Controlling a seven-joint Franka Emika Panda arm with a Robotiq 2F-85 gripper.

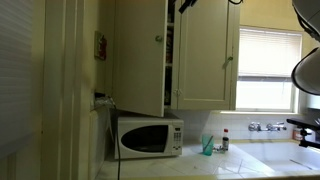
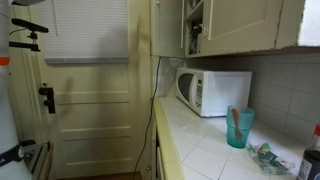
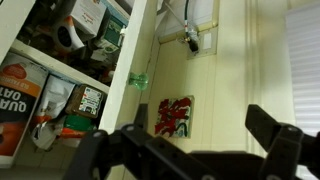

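Note:
My gripper stands open in the wrist view, with nothing between its dark fingers. Its fingertips also show small and dark by the top edge of exterior view 1, high in front of the upper cabinet. The cabinet's left door is swung open, and its edge with a green glass knob crosses the wrist view ahead and left of the gripper, apart from the fingers. Left of that edge, packaged goods fill the cabinet shelves, among them an orange-and-white container and a carton.
A white microwave stands on the tiled counter below. To its right are a teal cup and a dark bottle. The right cabinet door is closed. A red picture hangs on the wall.

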